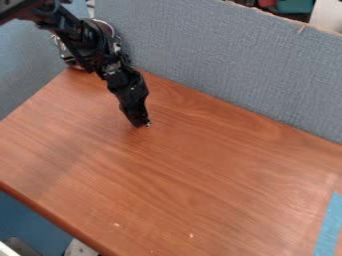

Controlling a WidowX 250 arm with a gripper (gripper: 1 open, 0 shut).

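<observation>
My gripper (139,122) hangs low over the wooden table (187,180) in its upper left part, shut, with nothing visible between its fingertips. Behind the arm, in the back left corner, a metal pot (75,60) is mostly hidden.
Grey padded walls (227,65) border the table at the back and left. A strip of blue tape (327,225) runs at the right edge. Most of the tabletop is bare.
</observation>
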